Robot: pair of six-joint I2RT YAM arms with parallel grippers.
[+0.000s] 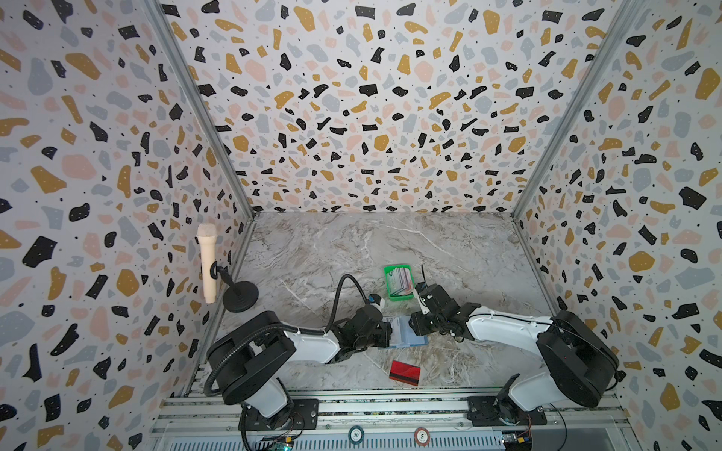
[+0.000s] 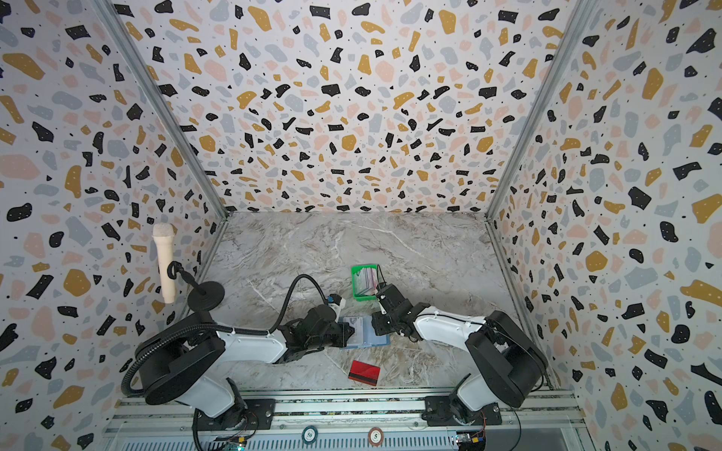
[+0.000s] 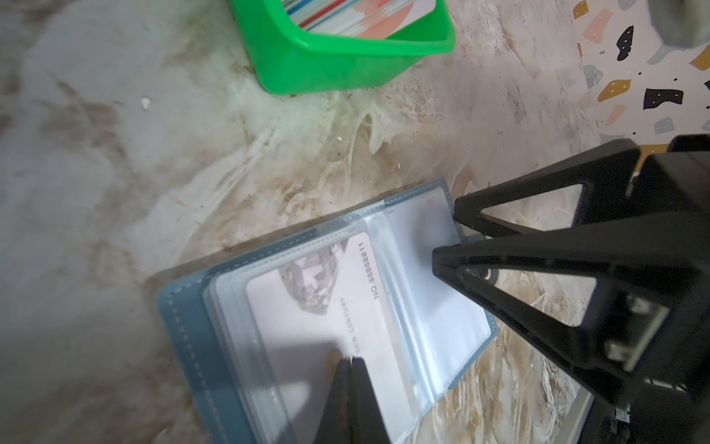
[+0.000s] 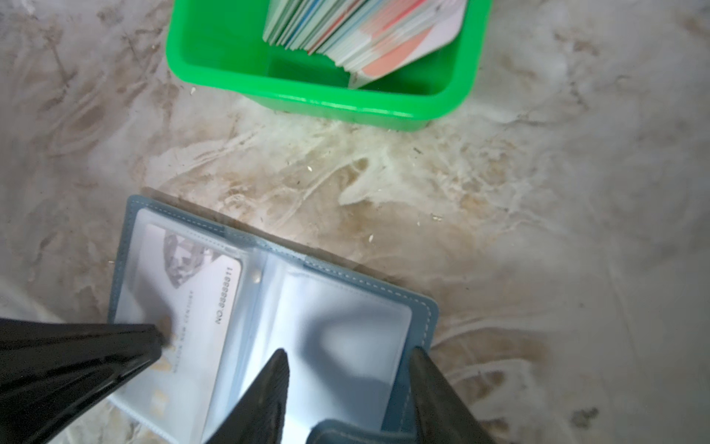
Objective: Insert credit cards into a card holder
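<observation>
The blue-edged card holder point(image 4: 296, 340) lies spread flat on the table. Behind its left clear sleeve shows a white card point(image 4: 182, 318) with a grey diamond print. The right half looks pale, and no printed card shows on it. My left gripper is shut over the white card's lower part, with nothing seen between its fingers. Above the holder's right half, my right gripper stands open; a blue edge of the holder appears between its fingers. A red card point(image 1: 404, 373) with a black stripe rests on the table in front of the holder.
Behind the holder stands a green bin point(image 4: 332, 103) with several cards point(image 4: 369, 29) upright in it. A microphone on a round black stand point(image 1: 240, 296) is at the left. The back and right of the table are otherwise bare.
</observation>
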